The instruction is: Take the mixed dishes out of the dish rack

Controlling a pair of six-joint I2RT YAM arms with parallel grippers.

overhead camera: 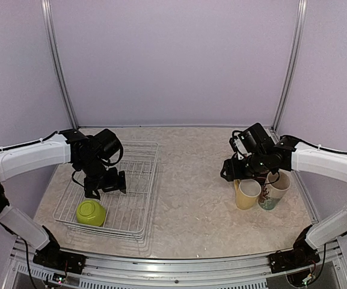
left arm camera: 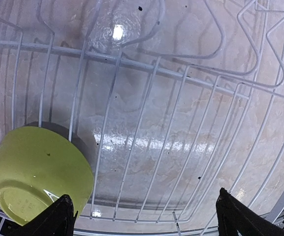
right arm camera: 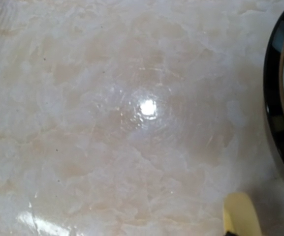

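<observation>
In the white wire dish rack [overhead camera: 151, 198], a green bowl [overhead camera: 91, 212] rests tilted at the front left corner, its base showing in the left wrist view. My left gripper [overhead camera: 107, 188] stands open over the rack, behind and to the right of the bowl, with only wires and table between its fingers. Its left finger [left arm camera: 58, 219] overlaps the bowl's edge in the left wrist view; contact cannot be judged. At the right, my open right gripper [overhead camera: 228, 171] hovers beside a cream mug [overhead camera: 246, 196] and a patterned cup [overhead camera: 273, 192], holding nothing visible.
Stacked dishes with a black outer rim [right arm camera: 273, 98] show at the right wrist view's edge, largely hidden by the arm from above. A cream handle [right arm camera: 240, 211] shows below them. The table's middle [overhead camera: 191, 198] is clear.
</observation>
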